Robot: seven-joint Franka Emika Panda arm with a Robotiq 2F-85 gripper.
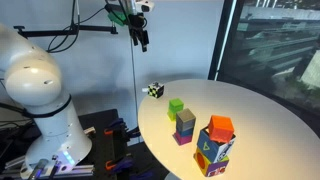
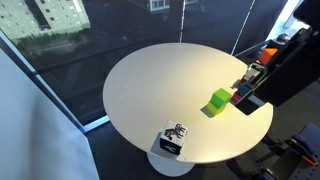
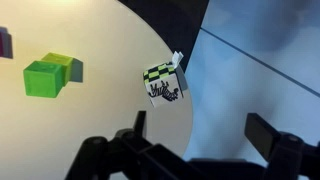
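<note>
A white cube with a black drawing and a checkered side (image 3: 163, 87) lies alone near the table's edge; exterior view 2 shows the same patterned cube (image 2: 172, 138) at the front rim. Two green blocks (image 3: 48, 76) are beside it, toward the table's middle; in exterior view 1 the green blocks (image 1: 175, 107) appear stacked. My gripper is open with nothing between its fingers. From exterior view 1, the gripper (image 1: 141, 42) hangs high above the table, well clear of the cube (image 1: 154, 89).
A grey, blue and pink stack (image 1: 185, 126) stands past the green blocks. Beyond it is a taller stack (image 1: 214, 146) with a red-orange top block. The round white table (image 2: 150, 85) has a wide bare area; a dark arm part (image 2: 265, 75) covers part of exterior view 2.
</note>
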